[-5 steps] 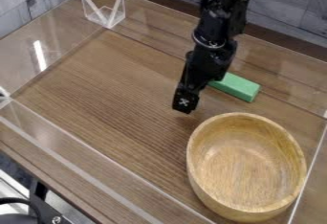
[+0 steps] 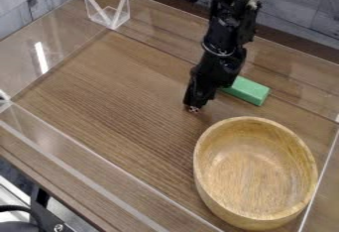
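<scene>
My black gripper (image 2: 197, 102) reaches down from the top to the wooden table, its tip low near the middle, left of a green block (image 2: 245, 90) that lies partly behind the arm. It looks shut, with a small dark, brownish bit at its tip that is too small to tell apart from the fingers. A large round wooden bowl (image 2: 255, 188) stands in front of it at the lower right.
A clear, V-shaped plastic piece (image 2: 109, 10) stands at the back left. The left and middle of the table (image 2: 99, 107) are bare. A raised edge runs along the back right.
The gripper has narrowed at its tip and shifted slightly. The bowl and the green block have stayed in place.
</scene>
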